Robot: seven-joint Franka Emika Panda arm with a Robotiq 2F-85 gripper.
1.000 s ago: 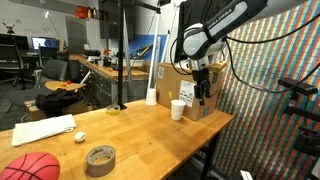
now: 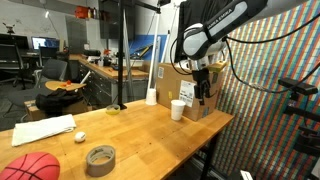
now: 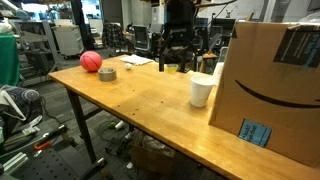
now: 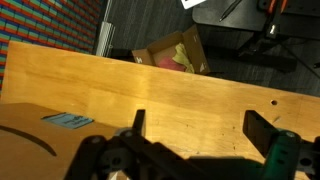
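Observation:
My gripper stands open over the wooden table (image 4: 200,105), its black fingers (image 4: 268,136) wide apart with only bare tabletop between them. In exterior view 2 the gripper (image 3: 177,64) hangs above the table, to the left of a white cup (image 3: 200,92) in the picture. The cup (image 2: 178,110) stands upright close to the cardboard box (image 2: 171,82). On the table's left part in exterior view 1 are a red ball (image 2: 30,167), a tape roll (image 2: 100,160) and a small white ball (image 2: 80,137).
A large cardboard box (image 3: 263,92) takes up the table's right end in exterior view 2. A folded white cloth (image 2: 43,130) and a small yellow object (image 2: 112,111) lie along the far edge. Bare wood (image 2: 155,133) fills the table's middle.

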